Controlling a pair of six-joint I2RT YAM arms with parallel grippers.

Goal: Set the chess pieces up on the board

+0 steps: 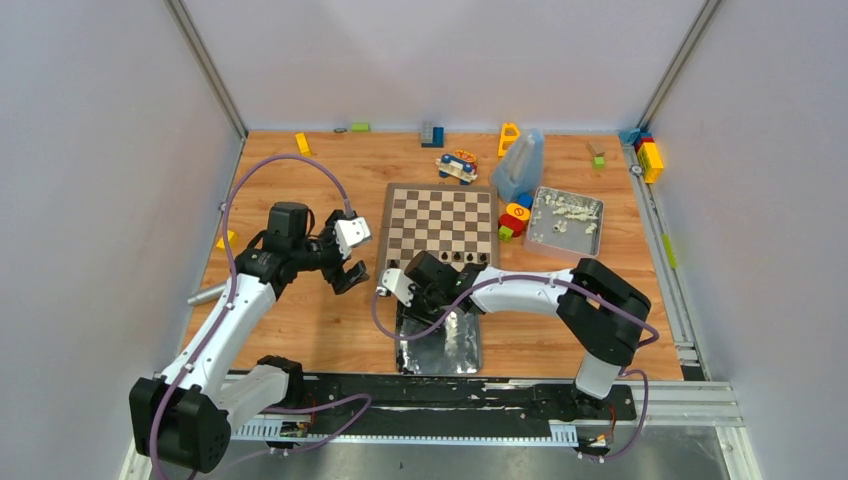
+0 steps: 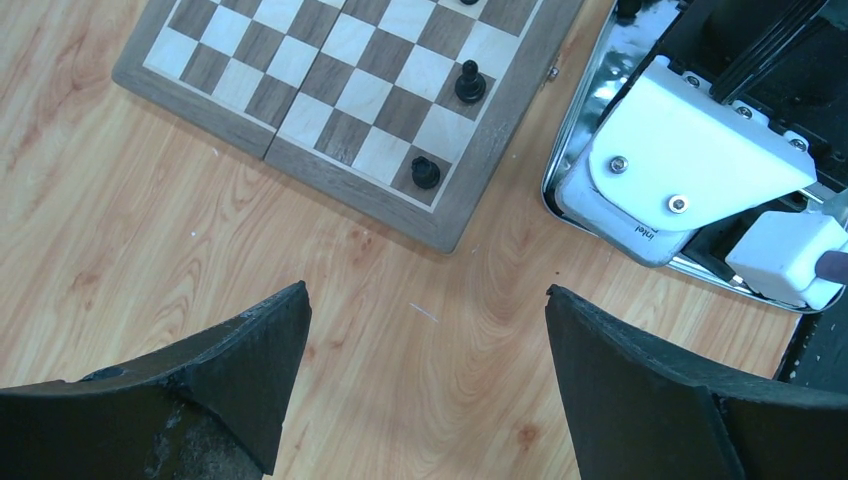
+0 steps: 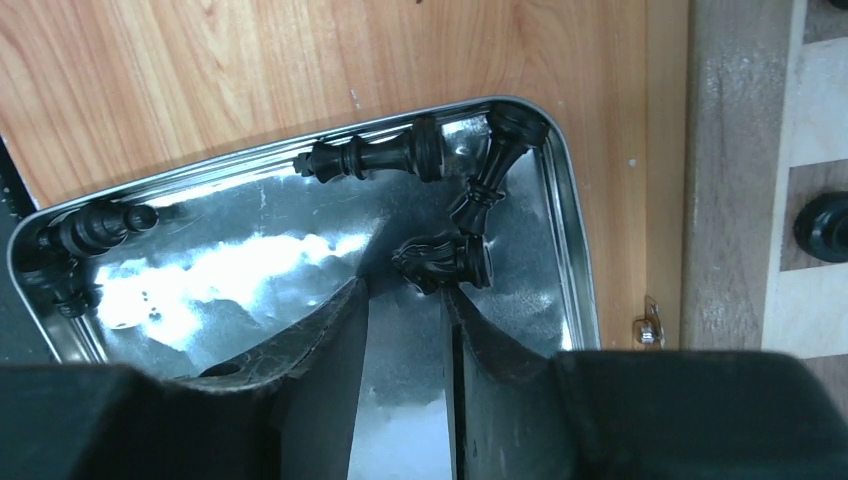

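The chessboard (image 1: 441,212) has black pieces along its near edge, among them a black pawn (image 2: 470,85). My right gripper hangs over the metal tray (image 3: 390,420), its fingers part open, just at a black knight (image 3: 450,262) lying on its side; whether they touch it is unclear. A black queen (image 3: 375,155) and other black pieces lie in the tray. My left gripper stands open over bare table left of the board, with nothing between its fingers.
A bin (image 1: 560,245) of white pieces stands right of the board, beside coloured blocks (image 1: 517,212) and a blue bag (image 1: 522,162). Toys sit along the back. The table left of the board is mostly free.
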